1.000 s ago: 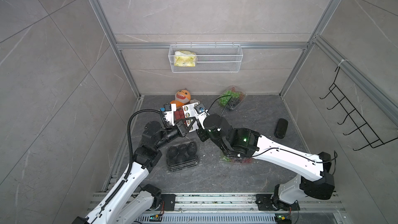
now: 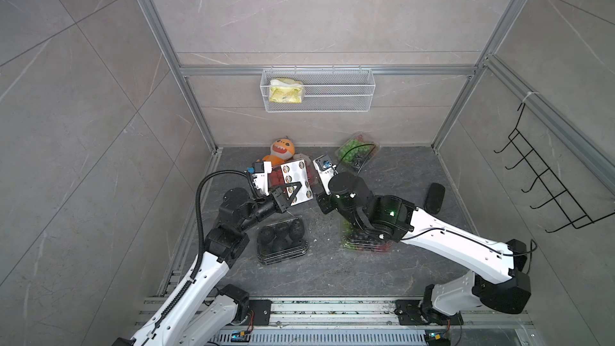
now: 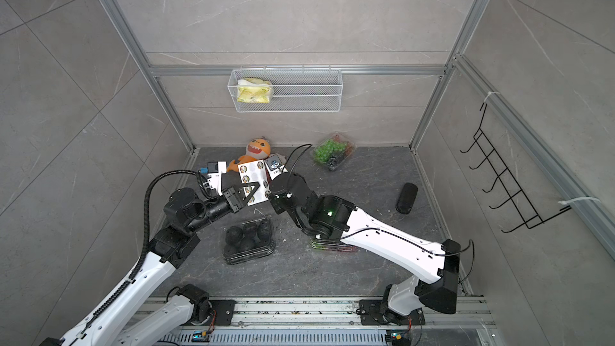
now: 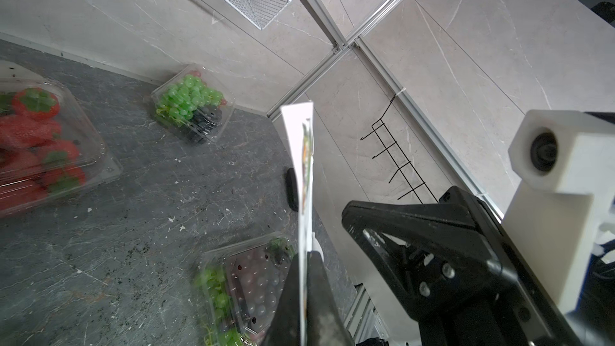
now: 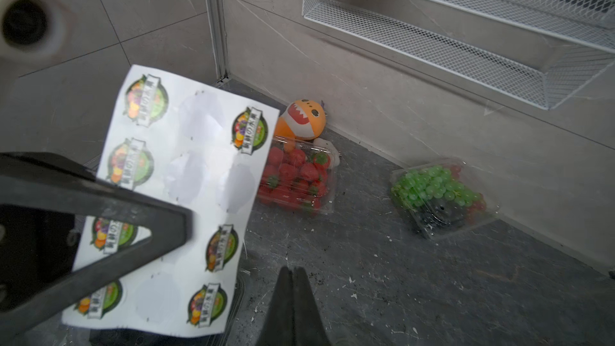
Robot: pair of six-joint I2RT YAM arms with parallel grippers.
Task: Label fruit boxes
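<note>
My left gripper is shut on the edge of a white label sheet [image 5: 198,109], holding it upright above the table. Round fruit label stickers [image 5: 221,248] run down both sides of the sheet, with pale blank circles among them. Off the sheet's right side, my right gripper is shut with nothing visible between its fingers, and the stickers are outside them. Behind the sheet is a clear strawberry box [image 5: 298,176]. A grape box [image 5: 442,195] sits at the back, a box of dark fruit [image 2: 282,238] nearer the front. Another grape box [image 4: 246,282] is partly hidden under the right arm.
An orange toy [image 2: 282,148] rests against the back wall behind the strawberries. A black oblong object [image 2: 434,198] lies on the right. The wire basket [image 2: 339,93] and black hook rack [image 2: 544,182] hang on the walls. The table's right side is largely clear.
The fingers of my right gripper closed at the label sheet but missed the fruit sticker and caught nothing. My right gripper has drawn back rightward, away from the sheet, uncovering more of it in the top left view. The left arm looks still and keeps its hold.
</note>
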